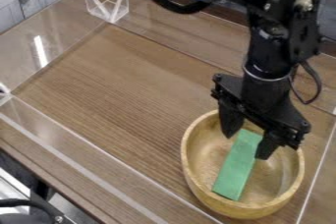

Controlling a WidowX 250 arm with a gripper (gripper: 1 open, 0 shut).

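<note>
A yellow bowl (pixel 206 181) sits on the wooden table at the lower right. A green oblong object (pixel 234 176) lies inside it, its upper end close under my black gripper (pixel 258 130). The gripper hangs over the bowl's back part, its fingers apart and open, with nothing visible held between them.
The wooden table (pixel 105 100) is clear on the left and middle. A clear plastic piece (pixel 108 2) stands at the back left. A dark cable or part (pixel 20 208) is at the lower left corner.
</note>
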